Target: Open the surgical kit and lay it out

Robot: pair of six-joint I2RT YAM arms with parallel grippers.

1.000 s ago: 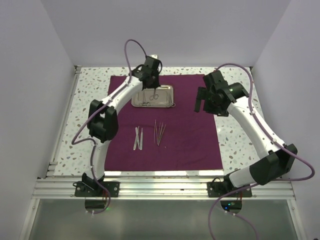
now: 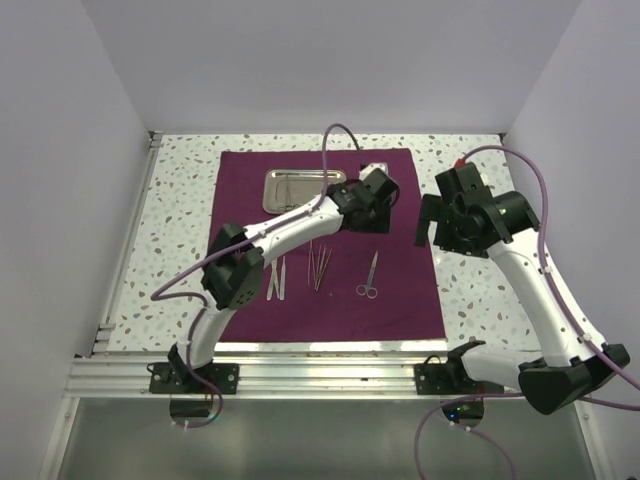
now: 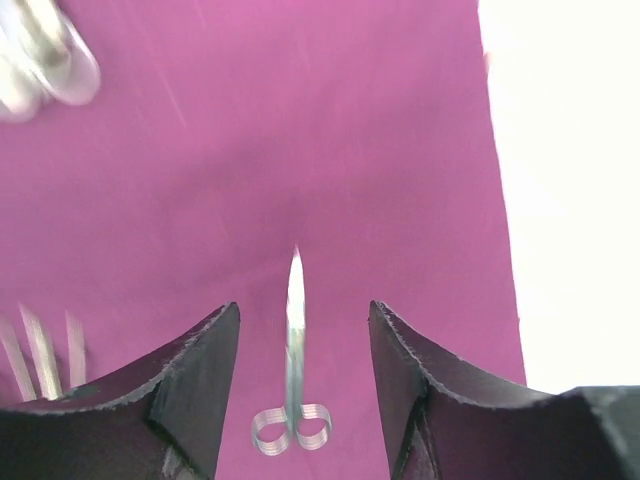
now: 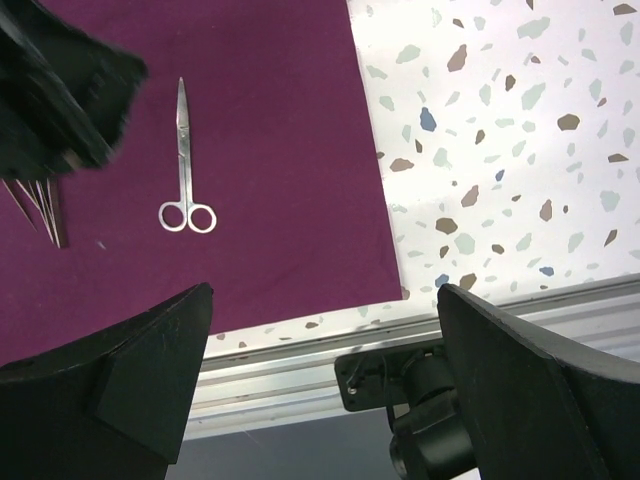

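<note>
A pair of scissors (image 2: pixel 369 279) lies flat on the purple cloth (image 2: pixel 395 315), its loops toward the front edge. Just behind the scissors hovers my left gripper (image 2: pixel 372 226), open and empty; the left wrist view shows the scissors (image 3: pixel 295 350) below and between its parted fingers. Off to the right, over the cloth's right edge, my right gripper (image 2: pixel 430 220) is open with nothing in it. Slim tweezers-like tools (image 2: pixel 320 268) and scalpel-like handles (image 2: pixel 277 278) rest left of the scissors. Behind them is the metal tray (image 2: pixel 275 205), partly covered by the left arm.
Cloth is bare in front of the scissors and along the front. Speckled tabletop (image 2: pixel 170 220) shows around it. The left gripper stands close to the tray's right side, with something small and white (image 2: pixel 374 170) behind it.
The left gripper carried the scissors from over the tray to the front right; they now lie on the cloth, and the gripper has backed away from them. The right arm shifted right.
</note>
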